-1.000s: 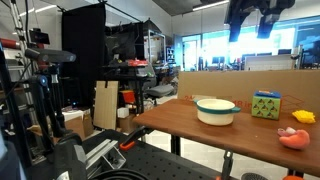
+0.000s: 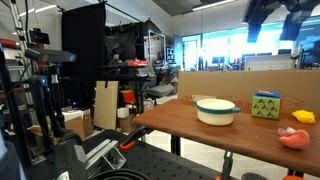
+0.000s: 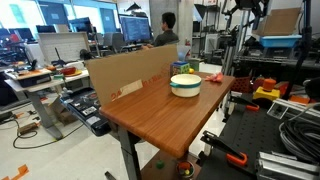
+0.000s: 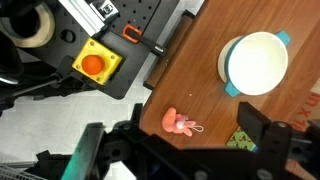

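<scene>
A white bowl with teal handles stands on the brown wooden table, and it looks empty from above. Nearer the table's edge lies a small pink toy. A green block-shaped item with blue on top sits behind the bowl, to its right in exterior view 1; a corner of it shows in the wrist view. Beyond it is something small and yellow. High above the table hangs my gripper, open, its fingers wide apart, clear of every object.
A tan panel rises along the table's far side. Below the table edge, the wrist view shows a dark base with a yellow box bearing a red button and an orange-handled clamp. The table's near end is bare in exterior view 2.
In exterior view 1 my gripper has shifted to the right, still high and open. The objects on the table have not moved.
</scene>
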